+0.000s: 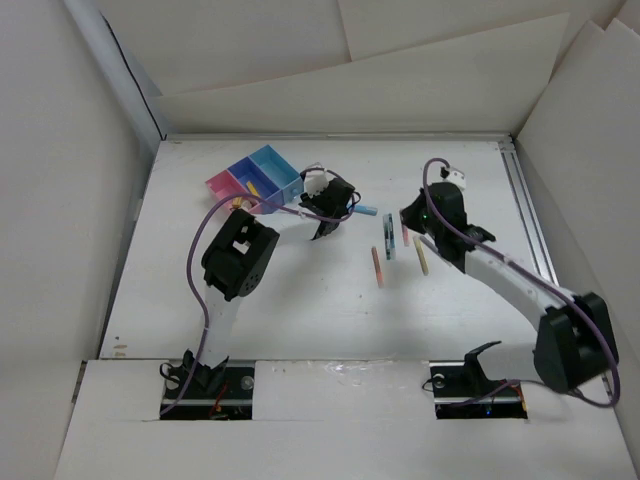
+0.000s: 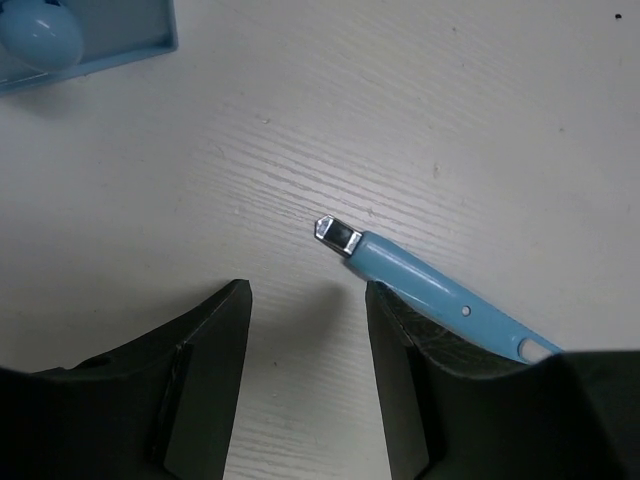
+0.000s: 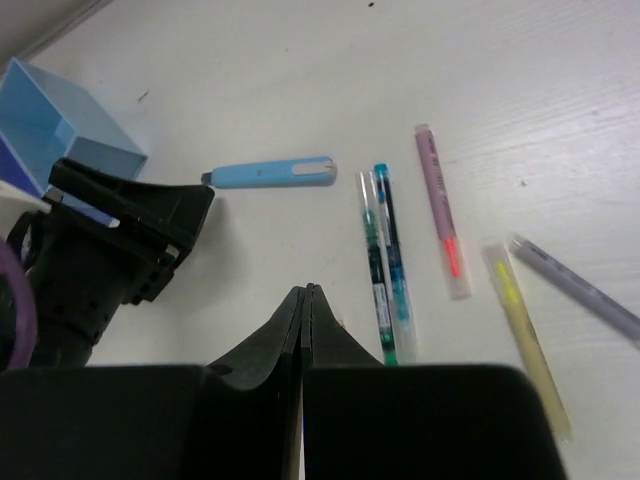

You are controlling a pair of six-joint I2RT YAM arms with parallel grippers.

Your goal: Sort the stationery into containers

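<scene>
A light blue cutter (image 1: 363, 209) (image 2: 430, 290) (image 3: 270, 173) lies on the table beside my left gripper (image 1: 340, 210), which is open with nothing between its fingers. The three-part container (image 1: 280, 163) in pink, dark blue and light blue stands at back left, some items inside. My right gripper (image 1: 405, 215) is shut, above the pens: a green pen (image 3: 377, 280), a blue pen (image 3: 396, 260), a pink pen (image 3: 438, 190), a yellow pen (image 3: 525, 330) and a grey pen (image 3: 580, 285). An orange pen (image 1: 377, 265) lies nearer the front.
The table (image 1: 200, 300) is clear along its front and back right. Pale walls surround it at the back and sides. The left arm reaches across the middle-left, close to the container.
</scene>
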